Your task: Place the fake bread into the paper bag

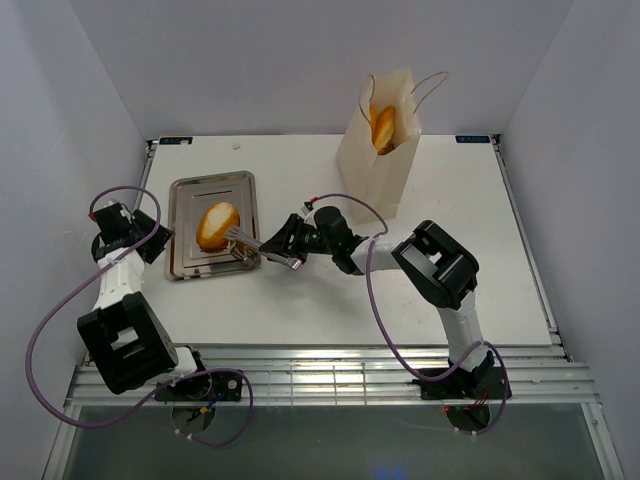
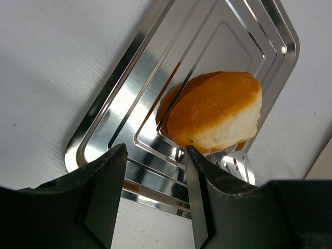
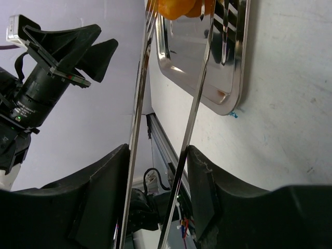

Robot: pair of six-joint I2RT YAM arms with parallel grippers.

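One bread loaf [image 1: 217, 226] rests on the metal tray, golden with a pale side; its reflection seems to show in the shiny tray in the left wrist view. My right gripper has a pair of metal tongs [image 3: 194, 104] between its fingers, the two arms spread apart. The tongs' far ends reach the loaf's right side, but their grip on it cannot be made out. Left of the tray my left gripper stands open and empty, pointing toward the loaf [image 2: 215, 109]. The paper bag [image 1: 372, 165] stands upright with bread [image 1: 385, 128] inside.
The metal tray [image 1: 180, 240] lies on the white table's left side, its raised rim around the loaf. Bag handles [image 1: 432, 84] stick up at the back. Bare table [image 1: 470, 200] extends right of the bag. Purple cables loop over both arms.
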